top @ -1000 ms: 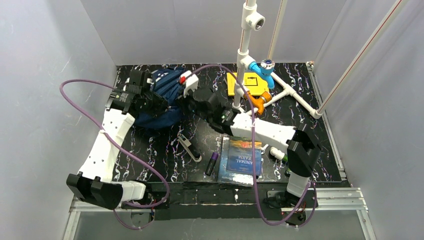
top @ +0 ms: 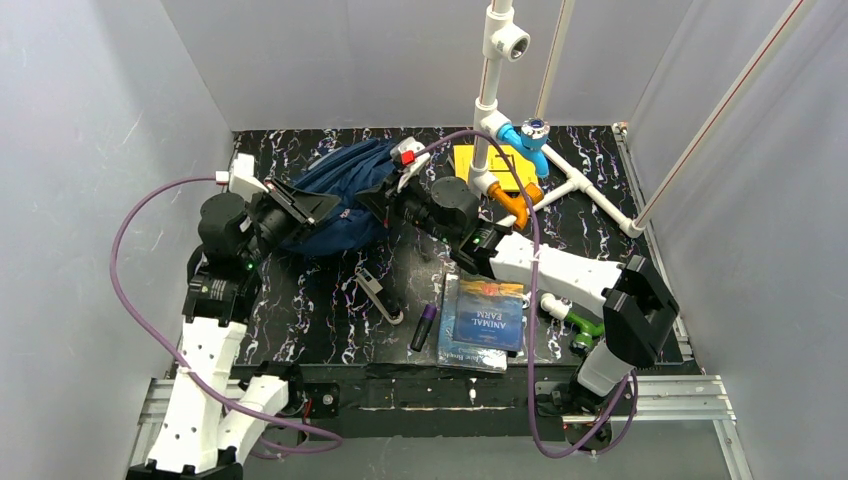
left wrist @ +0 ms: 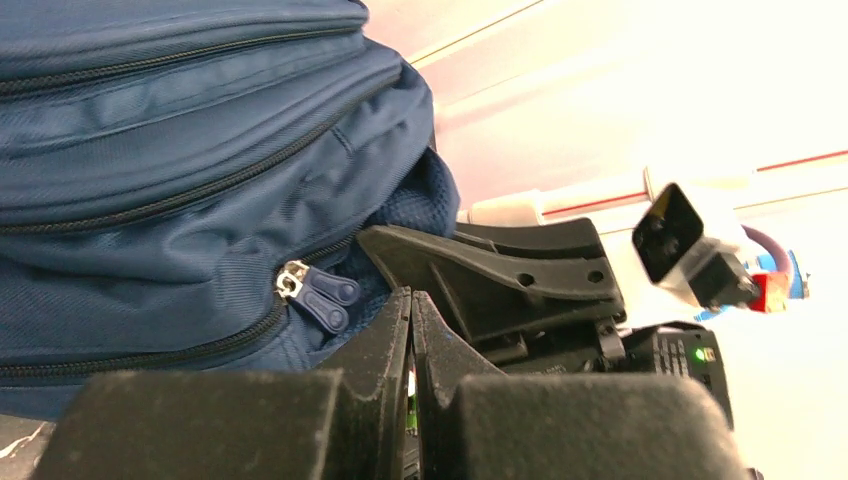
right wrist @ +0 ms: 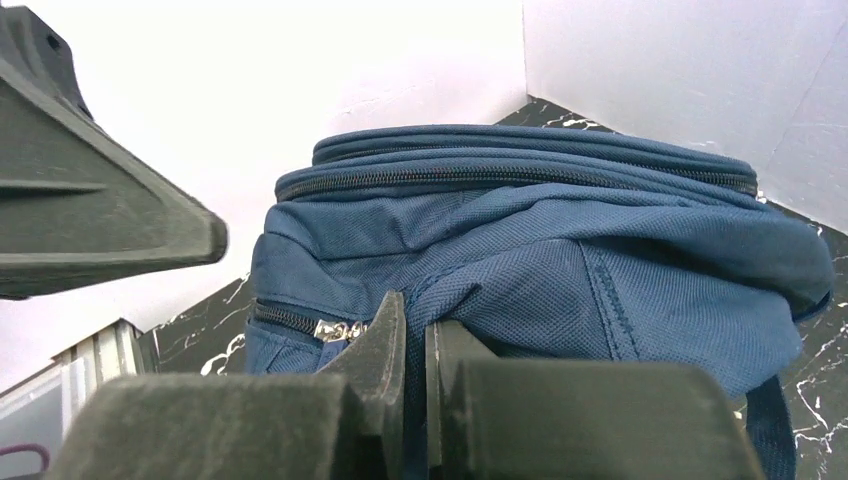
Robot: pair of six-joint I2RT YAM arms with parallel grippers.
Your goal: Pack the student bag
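The dark blue backpack [top: 338, 234] slumps at the back left, partly covered by both arms. My right gripper is shut on a fold of its fabric [right wrist: 510, 285]. Close to the bag's front, my left gripper has its fingertips almost together, with no cloth showing between them. Two zipper pulls [left wrist: 325, 298] hang beyond those fingertips in the left wrist view. Near the front of the table lie the Animal Farm book [top: 488, 318] on another book [top: 448, 345], a purple-capped marker [top: 424, 328] and a grey-and-black handheld tool [top: 378, 296].
White pipework [top: 483, 110] with a blue valve [top: 525, 145] and an orange fitting [top: 513, 200] rises at the back right. Behind it is a yellow item [top: 463, 165]. A green fitting [top: 583, 325] lies front right, by my right arm. The front-left tabletop is clear.
The fingers of my left gripper closed at the front of the backpack but caught nothing. My left gripper has pulled back from the bag and turned, its wrist swinging outward. My right arm shifted slightly right.
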